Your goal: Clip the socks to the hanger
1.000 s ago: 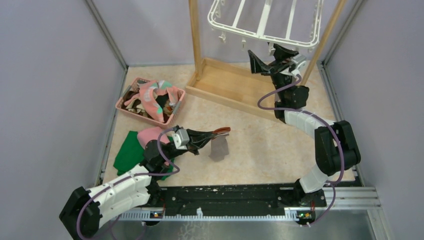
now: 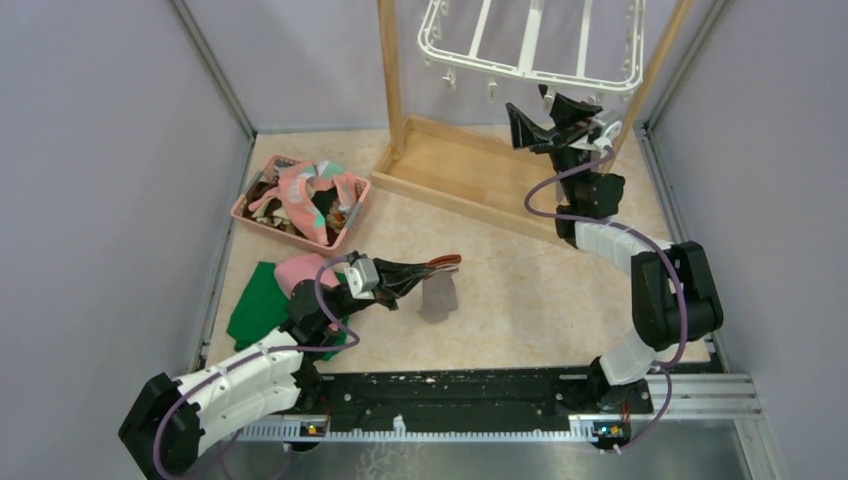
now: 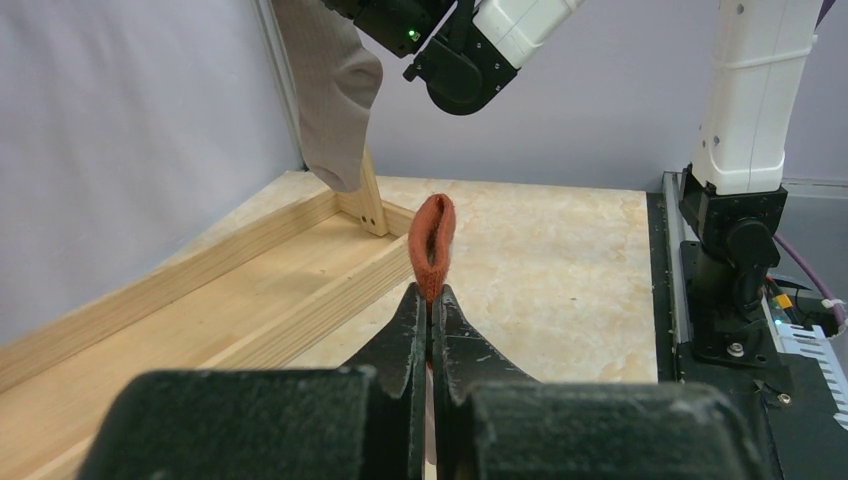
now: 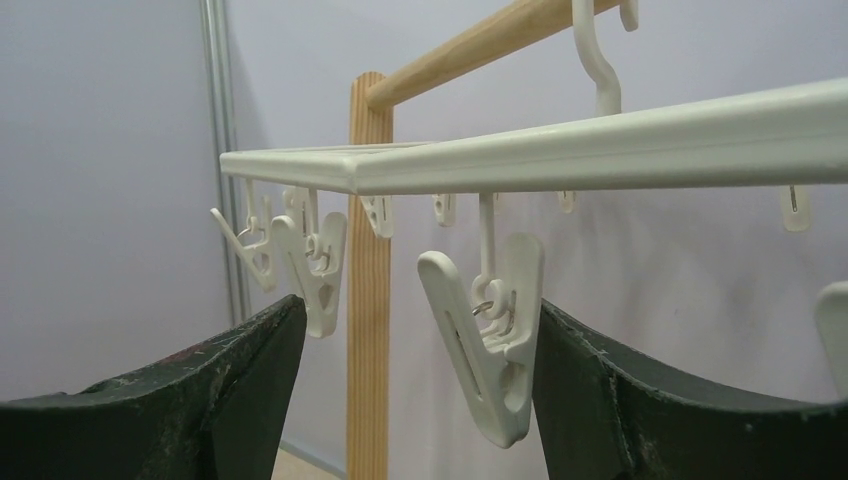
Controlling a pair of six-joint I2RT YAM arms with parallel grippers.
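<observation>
A sock with a rust-orange top (image 2: 443,261) and grey body (image 2: 437,296) hangs from my shut left gripper (image 2: 428,268); the left wrist view shows its orange edge (image 3: 432,245) pinched between the fingertips. Up at the white hanger (image 2: 530,72), my right gripper (image 2: 546,114) stands part open, its two fingers either side of a white clip (image 4: 480,350) that hangs from the front bar. More clips (image 4: 312,268) hang further along the bar.
A pink basket of socks (image 2: 242,215) stands at the left, with green cloth (image 2: 250,310) and pink cloth below it. The wooden frame's tray (image 2: 460,180) is under the hanger. The middle of the table is clear around the left gripper.
My right gripper has shifted slightly to the right in the top view, and the hanger has moved slightly with it. The left gripper and its sock have not moved.
</observation>
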